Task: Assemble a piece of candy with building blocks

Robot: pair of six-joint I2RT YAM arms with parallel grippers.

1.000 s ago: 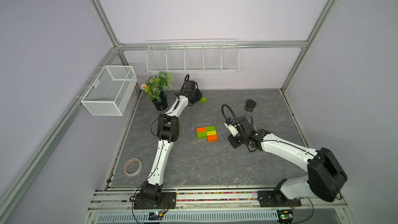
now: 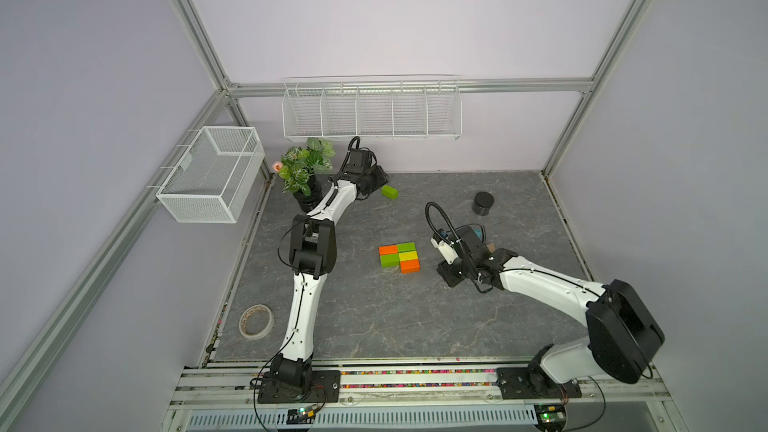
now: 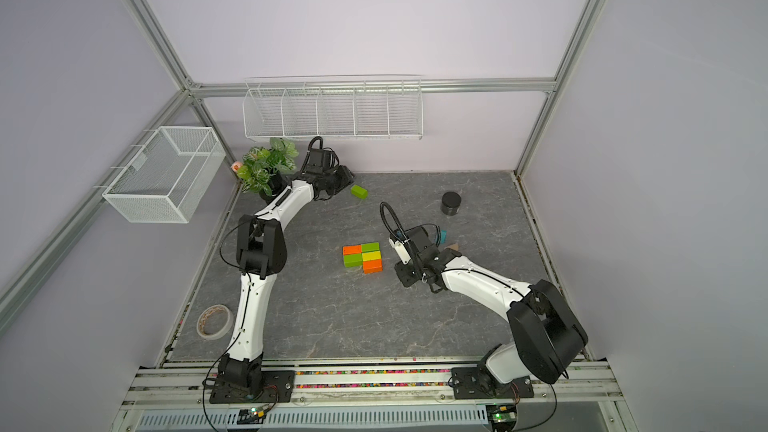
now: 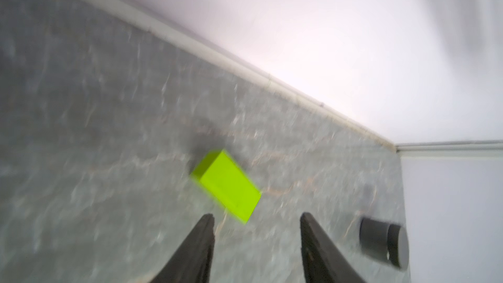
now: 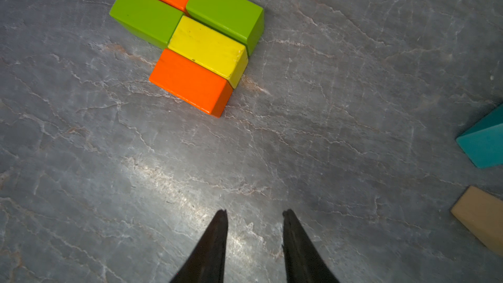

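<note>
Orange, green and yellow blocks lie grouped at mid-table; in the top left view the group sits left of my right gripper. That gripper is open and empty above bare table, with a teal block and a tan block to its right. A lone green block lies toward the back, just beside my left gripper; in the left wrist view this gripper is open with nothing held, the block beyond its blurred fingertips.
A plant stands behind the left arm. A black cylinder stands at the back right, a tape roll lies front left. Wire baskets hang on the walls. The front middle of the table is clear.
My left arm has shifted left and back, showing more of the lone green block. My right arm has moved slightly left.
</note>
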